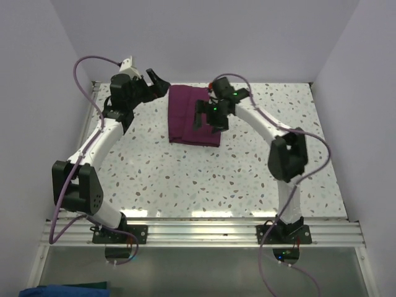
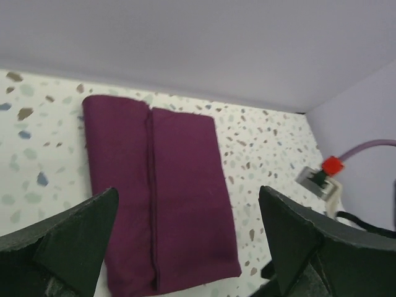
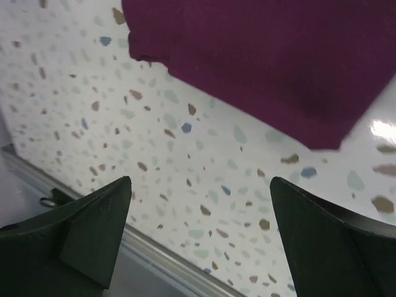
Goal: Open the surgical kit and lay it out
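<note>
The maroon folded surgical kit [image 1: 182, 111] lies flat on the speckled tabletop, upper middle. My left gripper [image 1: 159, 88] hangs open left of and above it; in the left wrist view the cloth [image 2: 185, 198] spreads beyond its open fingers. My right gripper [image 1: 210, 117] is over the kit's right part, open; in the right wrist view the cloth's near edge [image 3: 278, 86] lies beyond its fingertips, with bare table between them.
Grey walls enclose the back and sides of the table [image 1: 198, 185]. The table's front half and both side strips are clear. A blue object [image 1: 74, 291] sits at the bottom left, off the table.
</note>
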